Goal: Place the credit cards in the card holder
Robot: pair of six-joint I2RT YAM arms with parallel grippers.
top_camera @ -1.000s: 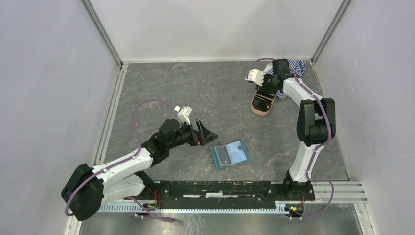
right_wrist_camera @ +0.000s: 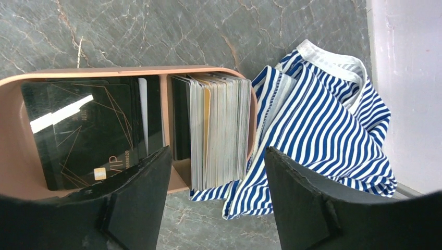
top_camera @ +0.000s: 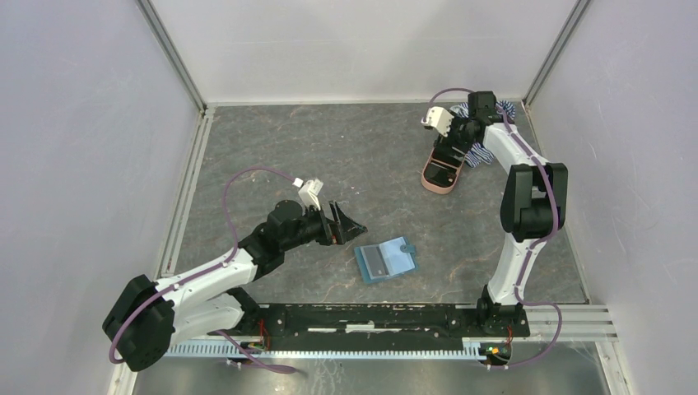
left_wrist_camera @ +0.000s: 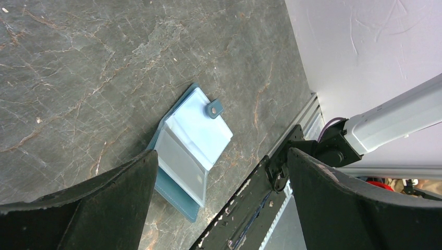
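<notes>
Over the pink box at the back right, my right gripper is open. Its fingers stand apart on either side of a tight row of credit cards [right_wrist_camera: 224, 130], seen edge-on in the box's end compartment; it grips none of them. Dark cards [right_wrist_camera: 86, 133] lie in the larger compartment. The blue card holder [top_camera: 364, 268] lies unfolded near the front middle, with clear pockets and a snap tab [left_wrist_camera: 214, 109]. My left gripper [top_camera: 349, 234] hangs open and empty to the upper left of the holder.
A blue-and-white striped cloth [right_wrist_camera: 318, 130] is bunched beside the box, close to the back-right wall [right_wrist_camera: 404, 88]. Bare grey tabletop [top_camera: 329, 140] spreads across the middle and left.
My right gripper has shifted slightly toward the back and to the right over the box. The left arm, the box and the card holder have stayed put.
</notes>
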